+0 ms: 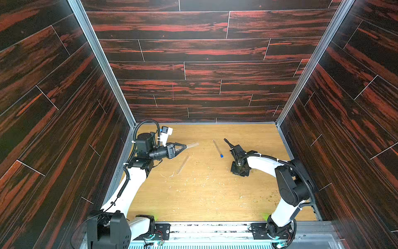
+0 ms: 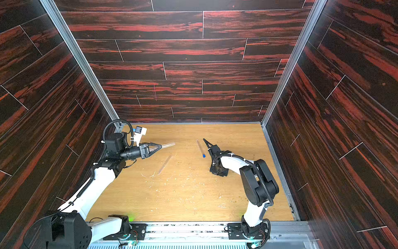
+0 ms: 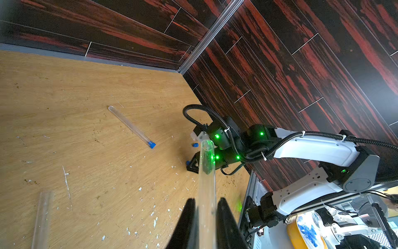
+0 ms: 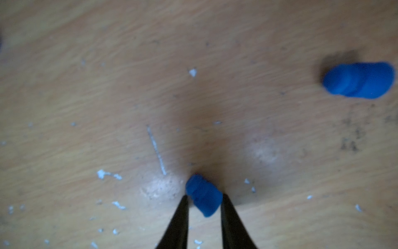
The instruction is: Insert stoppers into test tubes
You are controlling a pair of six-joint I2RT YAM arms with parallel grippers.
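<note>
A clear test tube stands out lengthwise from my left gripper, which is shut on it above the table. Down at the table, my right gripper has a small blue stopper between its parted fingertips; whether both touch it cannot be told. A second blue stopper lies apart, toward the upper right of the right wrist view. Mid-table rests a tube with a blue stopper in its end. Another clear tube lies loose near the left arm, showing no stopper.
Pale scraps litter the wooden table's middle and front. Dark wood-patterned walls enclose the back and sides. Between the two arms the tabletop is mostly bare, apart from the lying tubes.
</note>
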